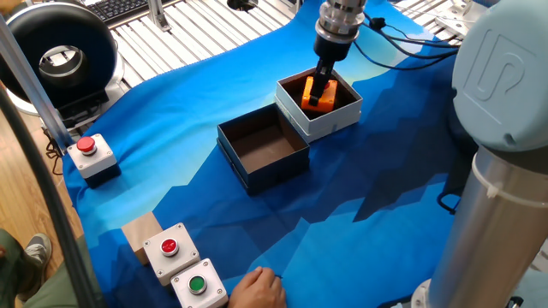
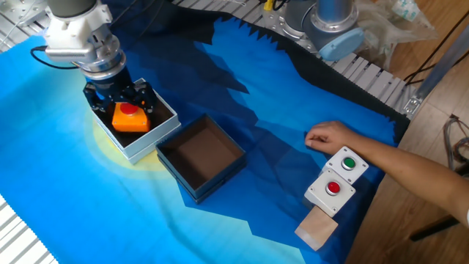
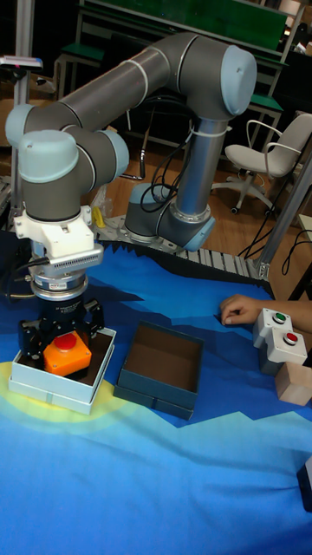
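Note:
An orange box with a red button on top (image 2: 131, 117) is inside the light grey open box (image 2: 165, 130), tilted in the third exterior view. My gripper (image 2: 123, 103) points down into that box, with its black fingers spread to either side of the orange one. One finger (image 1: 321, 79) crosses in front of the orange box in the first exterior view. Whether the fingers press on its sides or stand just clear of them cannot be made out. The dark open box (image 1: 263, 145) next to the grey one is empty.
White boxes with a red button (image 1: 169, 247) and a green button (image 1: 198, 284) stand by a wooden block (image 1: 141, 234). A person's hand (image 2: 328, 136) rests close to them. Another red-button box (image 1: 92, 156) sits at the cloth's left edge in the first exterior view.

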